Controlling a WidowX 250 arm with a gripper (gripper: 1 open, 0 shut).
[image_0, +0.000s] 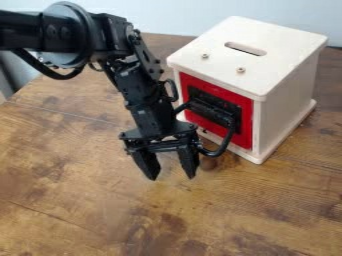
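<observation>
My black gripper (170, 168) hangs over the wooden table, its two fingers pointing down and spread apart with nothing visible between them. Behind it and to the right stands a pale wooden box (277, 90) with a slot in its top and two small fasteners below the slot. Its front has a red panel (235, 138) carrying black parts, partly hidden by my arm and cable.
The table (94, 215) is bare in front and to the left of my gripper. A white wall shows at the back left, beyond the table's edge.
</observation>
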